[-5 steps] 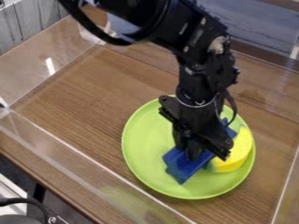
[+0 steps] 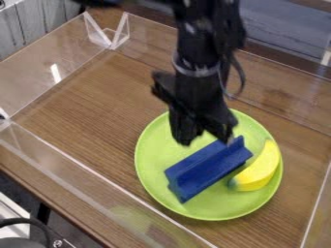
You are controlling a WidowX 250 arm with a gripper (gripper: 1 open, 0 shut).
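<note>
My black gripper is raised over a green plate, blurred by motion. Its fingers are apart, with nothing visible held between them. A blue block lies on the plate below the fingers. A yellow banana lies at the plate's right, beside the block.
The plate stands on a wooden tray with clear side walls. The left and back of the tray are clear. A clear plastic triangular bracket is at the back left edge.
My gripper has moved up off the blue block, which is now more exposed and sits slightly differently on the plate.
</note>
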